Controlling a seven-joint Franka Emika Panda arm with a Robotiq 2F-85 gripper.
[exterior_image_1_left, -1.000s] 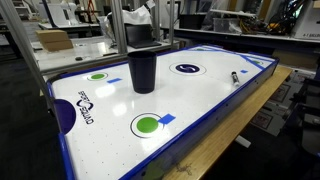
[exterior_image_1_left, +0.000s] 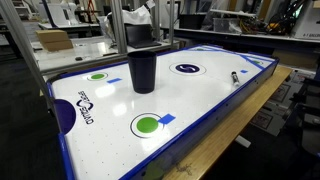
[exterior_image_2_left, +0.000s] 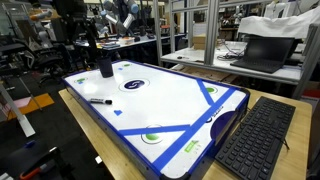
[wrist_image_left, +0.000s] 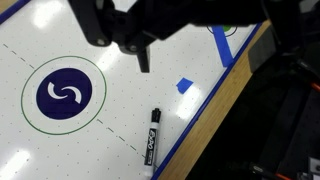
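A black cup (exterior_image_1_left: 143, 75) stands upright on the white air-hockey table (exterior_image_1_left: 100, 120); exterior view 2 shows the same cup (exterior_image_2_left: 106, 67) toward the far end. Near the table's long edge lies a marker (exterior_image_1_left: 235, 78), apart from the cup. In the wrist view this marker (wrist_image_left: 151, 142) has a dark cap and a white label, and lies below my fingers in the picture. My gripper is open above the table surface, with nothing between its fingers. The cup is out of the wrist view.
A keyboard (exterior_image_2_left: 257, 138) lies at the table's near end in exterior view 2, and a laptop (exterior_image_2_left: 265, 52) stands behind. Blue tape (exterior_image_2_left: 205, 92) marks the surface. A wooden ledge (exterior_image_1_left: 235, 120) runs along one side. Most of the tabletop is clear.
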